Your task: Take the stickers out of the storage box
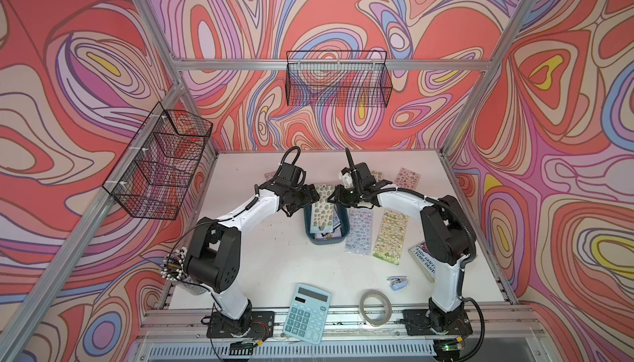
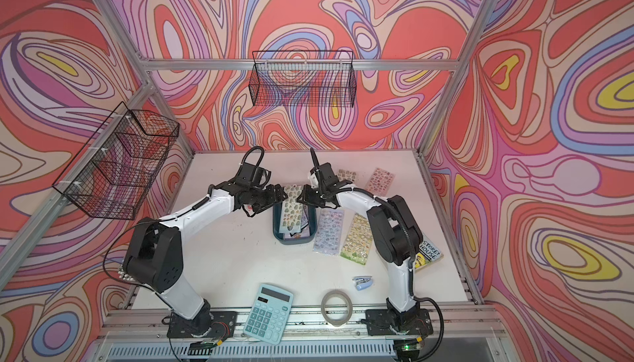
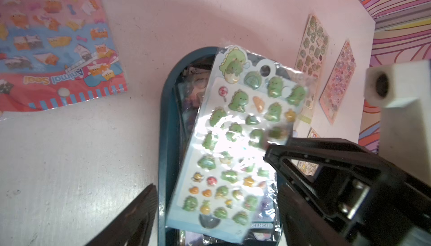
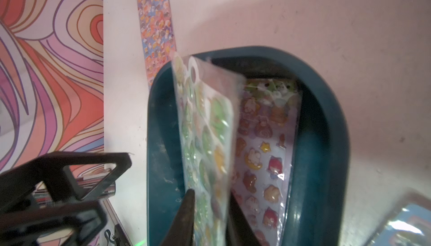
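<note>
The dark teal storage box (image 4: pixel 328 133) stands mid-table with sticker sheets inside. A green dinosaur sheet (image 3: pixel 229 160) rises at a tilt from it, and other sheets (image 4: pixel 269 165) lie beneath. My right gripper is at that sheet's edge, its fingertips on either side of it; whether they are closed on it is hard to tell in the blur. My left gripper (image 1: pixel 308 193) is open at the box's upper left, over the dinosaur sheet, with nothing visibly held.
Sticker sheets (image 1: pixel 389 233) lie right of the box and at the back. A book (image 1: pixel 422 259), stapler (image 1: pixel 397 281), tape roll (image 1: pixel 374 307) and calculator (image 1: pixel 307 312) are at the right and front. The left front of the table is clear but for a container of white-tipped items at the edge.
</note>
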